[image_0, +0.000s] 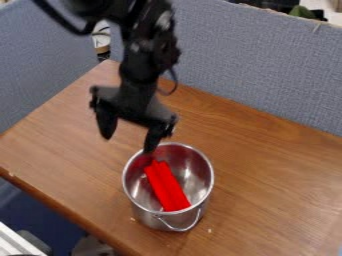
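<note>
A steel pot (187, 215) with a wire handle stands on the wooden table, a red block (166, 187) lying inside it. My black gripper (128, 133) hangs above and behind the pot, open, its two fingers spread wide, with nothing seen between them. The right finger reaches down near the pot's back rim; the left is out over bare table.
The wooden table (267, 185) is clear to the right and left of the pot. Grey padded walls (241, 65) border the back and left side. The table's edge runs along the lower left.
</note>
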